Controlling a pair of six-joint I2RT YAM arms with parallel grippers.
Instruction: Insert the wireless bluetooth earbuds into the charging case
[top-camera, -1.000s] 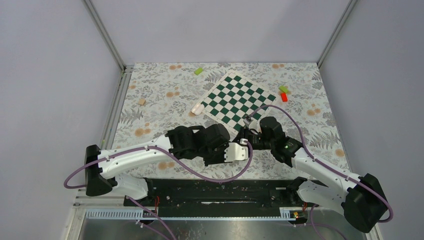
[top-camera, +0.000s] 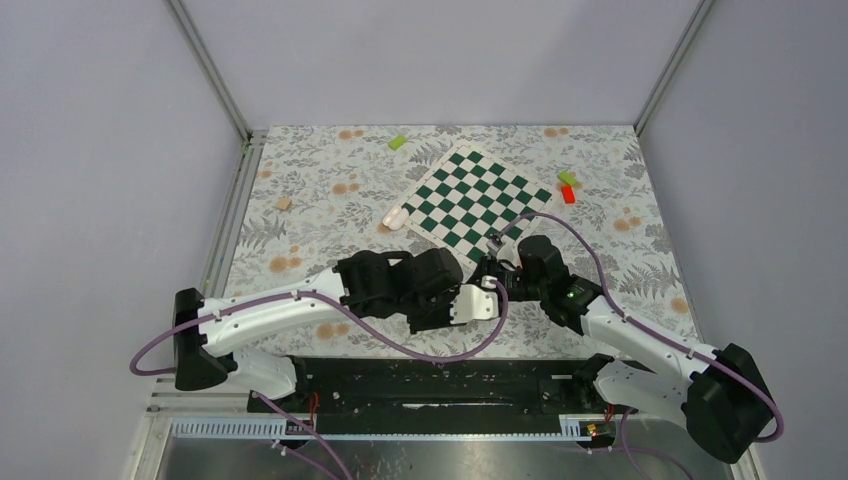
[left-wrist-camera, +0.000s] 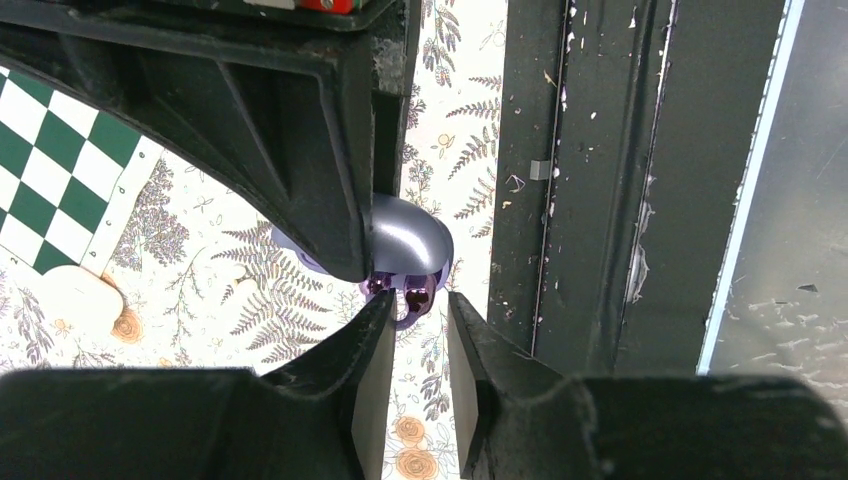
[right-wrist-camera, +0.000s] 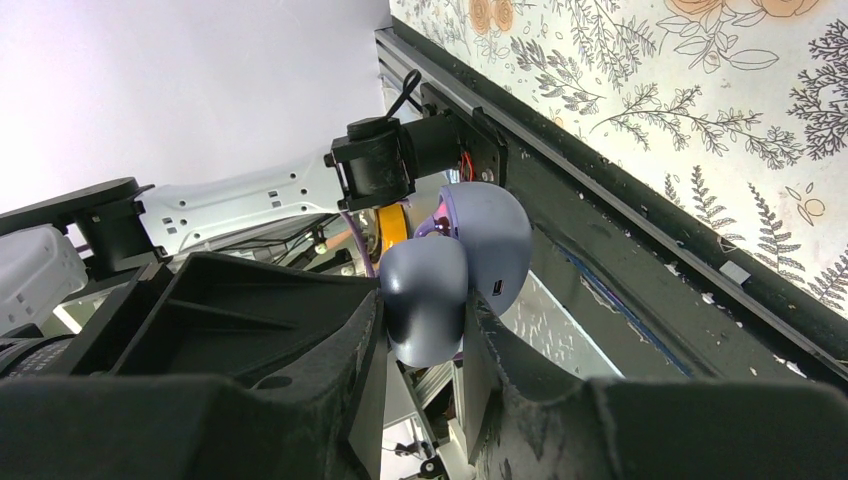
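The charging case (right-wrist-camera: 500, 240) is glossy grey-purple and its two halves stand apart. In the right wrist view, my right gripper is shut on one rounded half, fingers on either side. From the left wrist view the case (left-wrist-camera: 410, 237) hangs above the cloth, with purple edges and dark glossy spots inside; I cannot tell whether these are earbuds or empty slots. Just short of the case, my left gripper has its fingertips apart, with cloth showing through the gap and nothing held. In the top view the arms hide the case.
A green-and-white checkered board (top-camera: 475, 200) lies behind the arms, a white rounded object (top-camera: 395, 218) by its left corner. Small blocks, including a red one (top-camera: 568, 194), sit farther out. The left part of the patterned cloth (top-camera: 310, 230) is mostly clear.
Both arms have shifted only very slightly in the top view, the right one a touch down. Everything on the table stays where it was.
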